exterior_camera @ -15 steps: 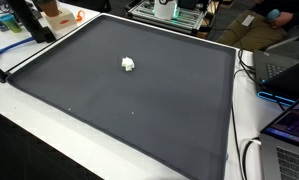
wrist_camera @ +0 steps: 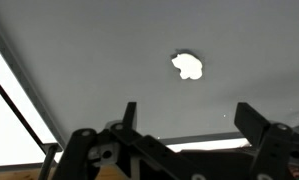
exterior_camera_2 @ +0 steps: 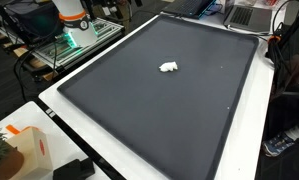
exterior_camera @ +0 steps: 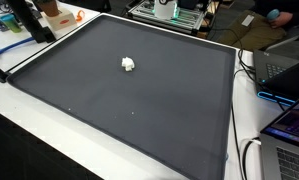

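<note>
A small white crumpled object (exterior_camera: 127, 64) lies alone on the dark grey board (exterior_camera: 159, 110). In exterior view 2 this white object (exterior_camera_2: 169, 67) rests toward the far half of the board. From the wrist view, the white object (wrist_camera: 188, 66) appears beyond the fingertips, above the middle of the picture. My gripper is open, its two dark fingers wide apart and nothing between them. Neither exterior view shows the gripper's fingers.
Laptops (exterior_camera: 287, 150) and cables stand at the right edge in exterior view 1. A potted cactus (exterior_camera_2: 3, 155) and a black block (exterior_camera_2: 81, 170) are in the near left corner of exterior view 2. Most of the board is bare.
</note>
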